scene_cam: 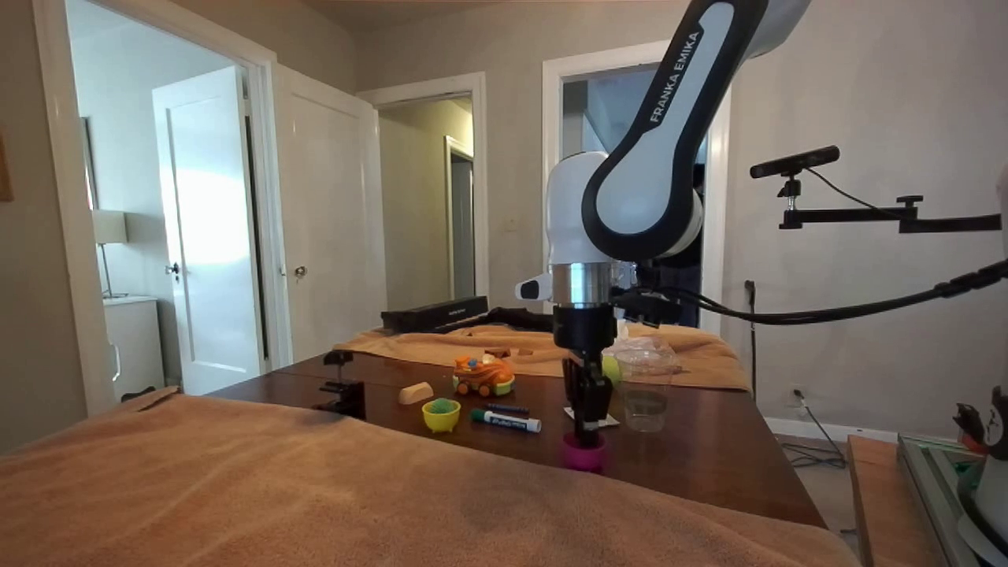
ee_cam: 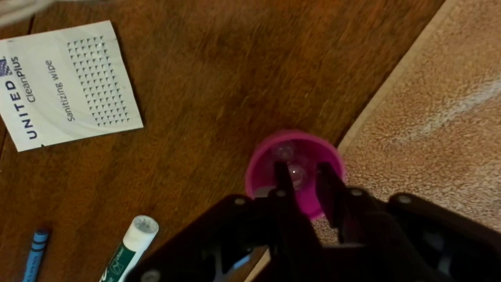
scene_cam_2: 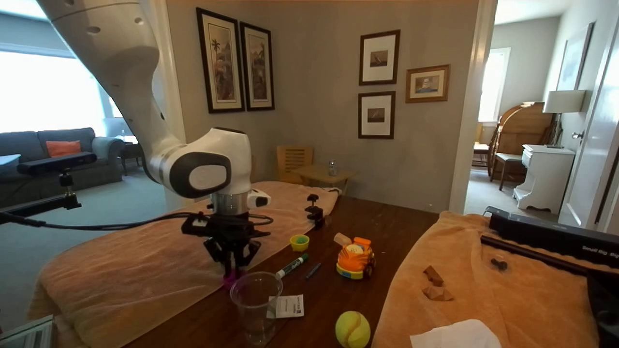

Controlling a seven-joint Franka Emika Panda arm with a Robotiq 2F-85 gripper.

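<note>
The small magenta cup (ee_cam: 265,143) stands on the table beside the cloth's edge, and small clear round shapes show at its bottom. In the wrist view my gripper is over the cup's opening, its fingers (ee_cam: 282,176) apart. One clear round shape (ee_cam: 296,174) lies in the gap, and I cannot tell whether a finger touches it. Exterior view 1 shows the gripper (scene_cam: 587,438) pointing down with its tips at the magenta cup (scene_cam: 583,455). In exterior view 2, the fingers partly hide the cup (scene_cam_2: 230,279).
A clear plastic cup (scene_cam_2: 258,307) stands close by, next to the wipe packet (ee_cam: 70,84). Around them lie a marker (scene_cam: 510,421), a blue crayon (ee_cam: 35,253) and a tennis ball (scene_cam_2: 352,329). Farther off are a yellow cup (scene_cam: 441,416) and an orange toy car (scene_cam: 482,375).
</note>
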